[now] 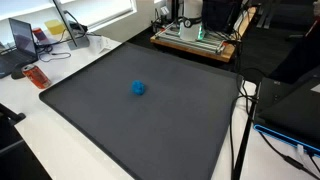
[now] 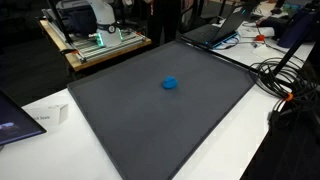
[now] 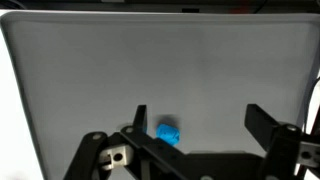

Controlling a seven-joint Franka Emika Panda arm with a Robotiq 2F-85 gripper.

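A small bright blue object (image 1: 138, 88) rests on the dark grey mat, around the middle of its far part in exterior view 1. Exterior view 2 shows this blue object (image 2: 169, 82) with clear mat around it. In the wrist view the blue object (image 3: 168, 134) is low in the picture, partly covered by the gripper's dark parts. My gripper is open, its two black fingers spread wide, and no object is held between them. Neither exterior view shows the gripper. What the blue object is cannot be made out.
The grey mat (image 1: 125, 120) is otherwise bare. Beyond its left edge stand an orange can (image 1: 37, 76) and a laptop (image 1: 23, 36). Loose cables (image 2: 285, 85) lie beside the mat. A white card (image 2: 38, 118) stands on the white table near the front left.
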